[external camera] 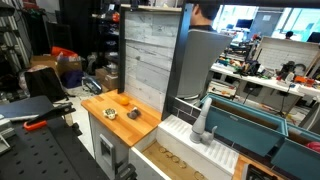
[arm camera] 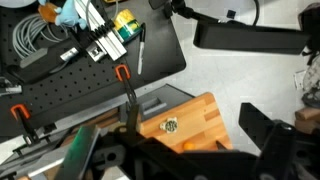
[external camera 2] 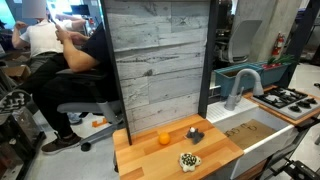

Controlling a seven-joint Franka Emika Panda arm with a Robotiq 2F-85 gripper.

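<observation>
My gripper hangs high above the counter in the wrist view, its dark fingers spread far apart with nothing between them. Below lies the wooden counter (arm camera: pixel 205 115), carrying a small pale, dark-spotted item (arm camera: pixel 169 126) and an orange round item (arm camera: pixel 188 146). Both also show in exterior view 2, the orange item (external camera 2: pixel 163 138) near the white plank wall and the spotted item (external camera 2: pixel 189 161) closer to the front. A small grey item (external camera 2: pixel 195 135) sits to the right of the orange one. Neither exterior view clearly shows the gripper.
A grey faucet (external camera 2: pixel 237 90) rises behind the sink basin (external camera 2: pixel 250 132), with a black stove top (external camera 2: pixel 283 97) farther right. The plank wall (external camera 2: pixel 160 80) borders the counter. A black table (arm camera: pixel 85 85) holds cables and tools. Bare counter surrounds the small items.
</observation>
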